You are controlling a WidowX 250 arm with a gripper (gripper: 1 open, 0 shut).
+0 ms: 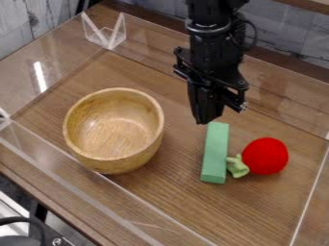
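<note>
A black robot arm (213,48) reaches down from the top centre to the middle of the table. Its gripper (206,115) hangs above the far end of a green rectangular block (215,154); I cannot tell how far its fingers stand apart. A red round object (265,156) lies to the right of the block, with a small pale green piece (236,166) between the two. A wide wooden bowl (113,127) sits left of centre.
A clear angular object (106,29) stands at the back left. The wooden table (141,207) is mostly bare at the front and back. Dark cables lie at the bottom left corner.
</note>
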